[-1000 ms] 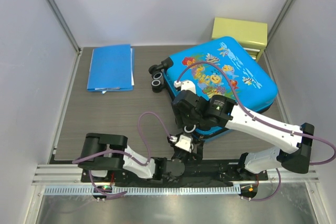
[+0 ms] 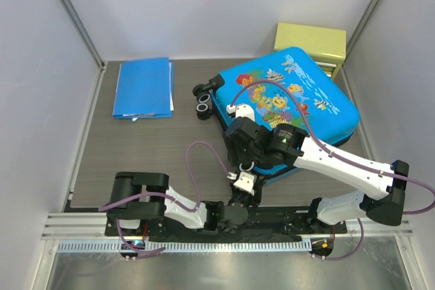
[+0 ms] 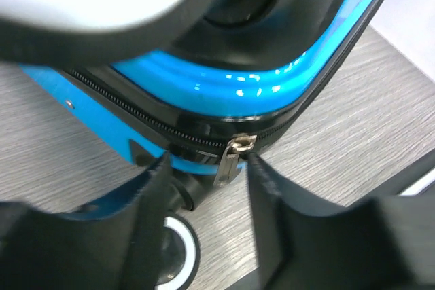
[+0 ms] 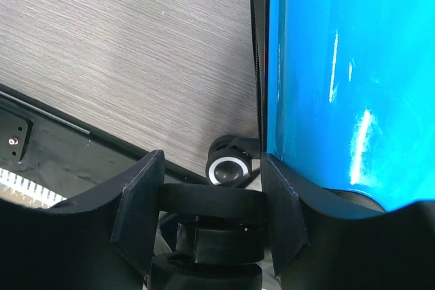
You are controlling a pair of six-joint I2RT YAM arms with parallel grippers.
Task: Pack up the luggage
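Note:
The blue cartoon-print suitcase lies closed at the right of the table. In the left wrist view a metal zipper pull hangs at its rounded corner, between my left gripper's parted fingertips; whether they touch it I cannot tell. My right gripper is over the suitcase's near-left side in the top view; its wrist view shows the glossy blue shell and black zipper edge beside its parted fingers. Its fingertips are hidden from above by the arm.
A blue folder with papers lies at the back left. A yellow box stands behind the suitcase. Bare table lies to the left. White walls surround the table, with metal rails along its edges.
My left arm has shifted slightly to the right at the near edge, around the suitcase's corner. The right arm and suitcase look unchanged.

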